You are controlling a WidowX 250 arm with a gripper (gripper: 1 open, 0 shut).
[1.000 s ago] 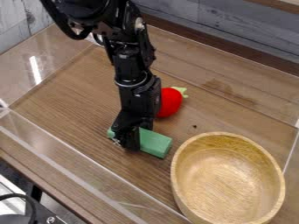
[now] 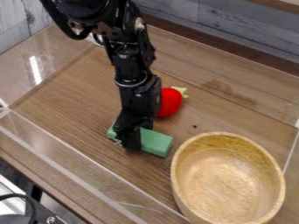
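Observation:
The black gripper (image 2: 133,131) is lowered onto a flat green block (image 2: 156,144) on the wooden table, its fingers around the block's middle and hiding part of it; it appears shut on the block. A red round object (image 2: 170,102) with a pale yellow-green part sits just behind the gripper, partly hidden by the arm.
A large tan bowl (image 2: 226,179) stands at the front right, close to the block. The table (image 2: 70,114) is clear to the left and at the back right. A grey wooden wall lies behind.

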